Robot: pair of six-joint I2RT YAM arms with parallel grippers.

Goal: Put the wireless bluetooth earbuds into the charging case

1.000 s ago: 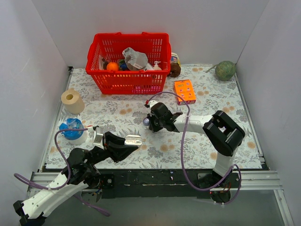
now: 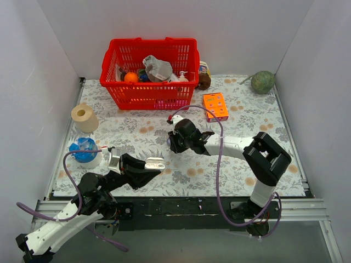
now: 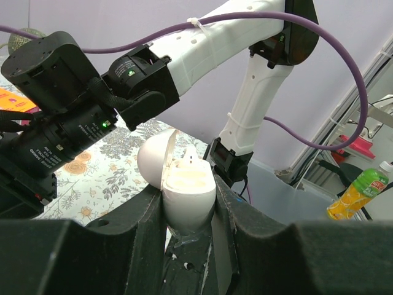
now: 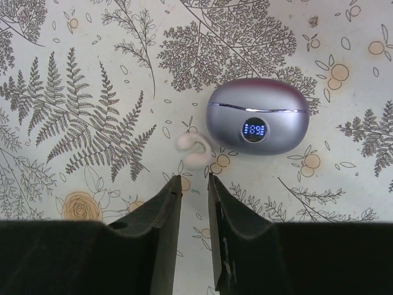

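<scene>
My left gripper is shut on a small white rounded case, whose lid stands raised; the top view shows this case over the front left of the table. Its slots cannot be made out clearly. In the right wrist view a pale, C-shaped earbud lies on the patterned cloth, just left of a closed, shiny lilac case with a lit number display. My right gripper is partly open above the cloth, on the near side of the earbud in that view, with nothing between its fingers.
At the back stands a red basket full of items. An orange box lies right of centre, and a green round object sits far right. A paper roll and blue bag line the left. The right front cloth is clear.
The right arm's elbow has shifted right and toward the front, with its gripper moving slightly; the lilac case beneath shows less than it did one second ago. The left arm stays still.
</scene>
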